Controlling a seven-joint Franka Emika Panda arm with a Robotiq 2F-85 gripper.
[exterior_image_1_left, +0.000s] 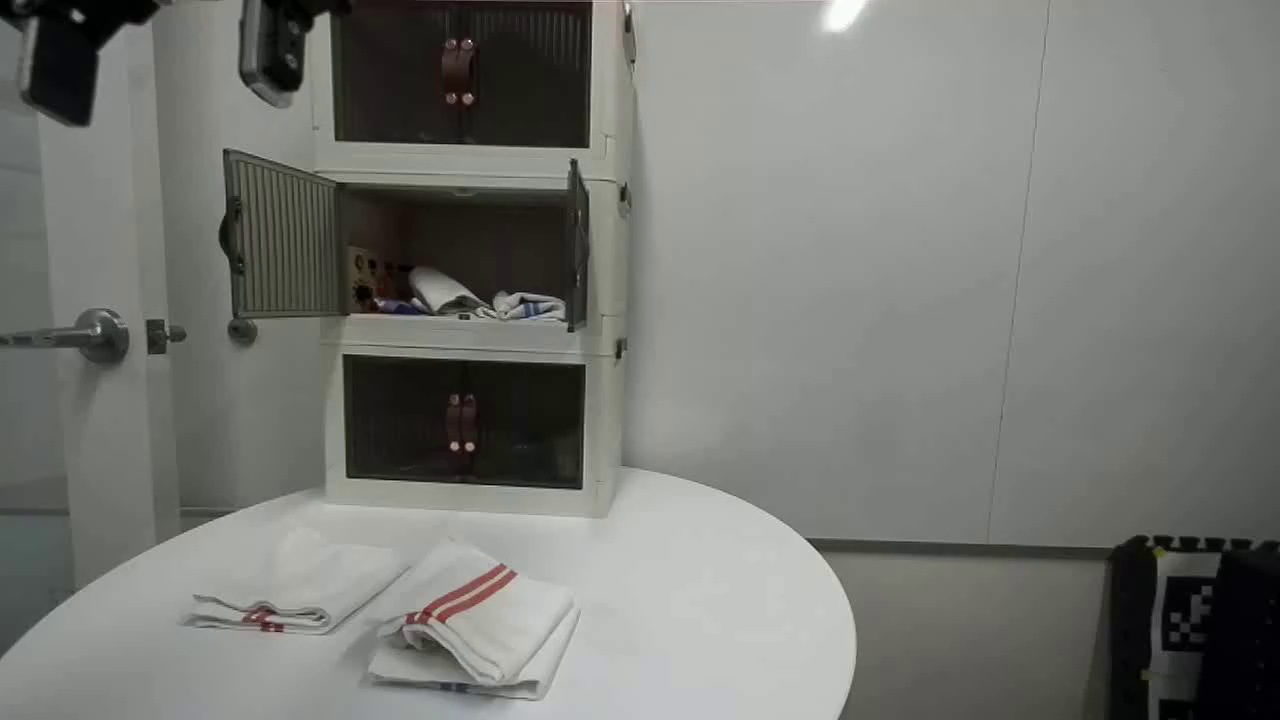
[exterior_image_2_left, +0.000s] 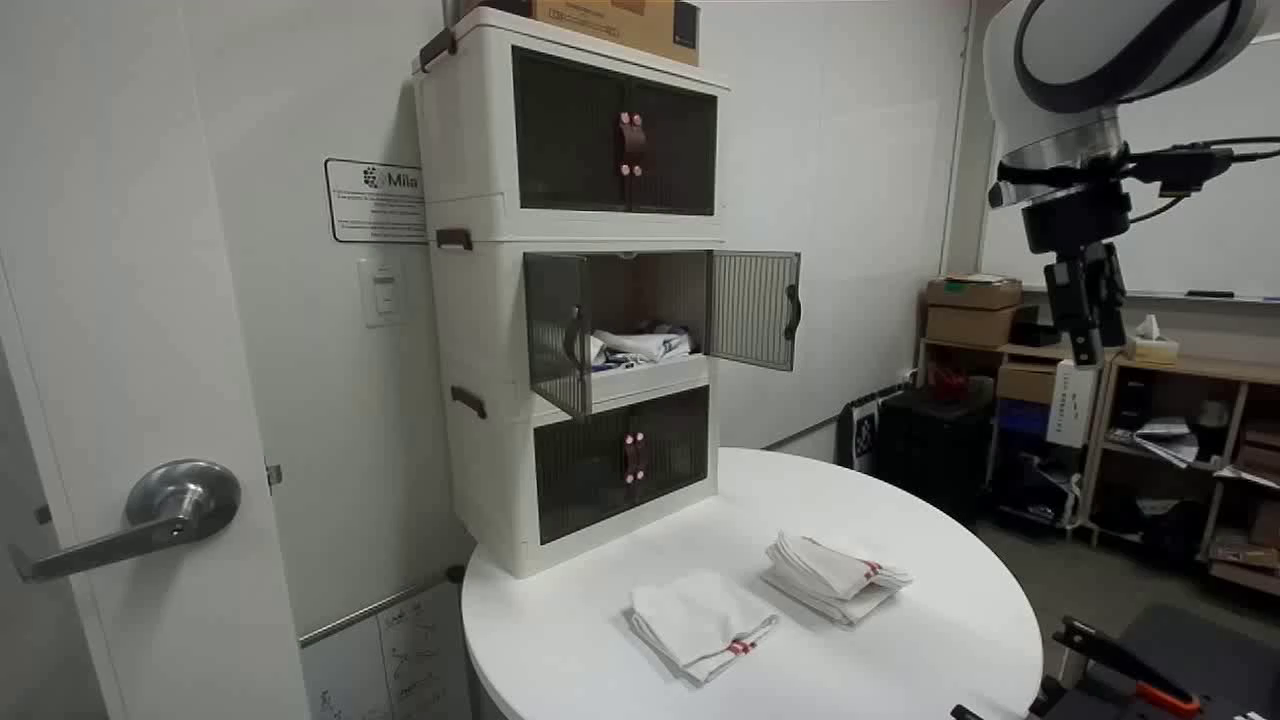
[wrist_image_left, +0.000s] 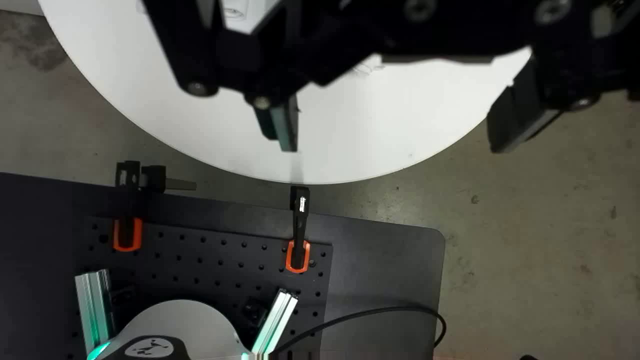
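Note:
Wide apart stand the fingers of my gripper, open and empty, high above the near edge of the white round table. Exterior view 1 shows its two fingertips at the top left corner. On the table lie two stacks of folded white cloths: a flat one at the left with a red stripe, and a thicker one with two red stripes on its top cloth. The cabinet's middle compartment has both doors swung out. Inside it rest a rolled white cloth and a folded blue-striped cloth.
The left door and right door jut out from the cabinet. Its upper doors and lower doors are closed. The table's right part is bare. Orange-ended clamps sit on the robot's base table.

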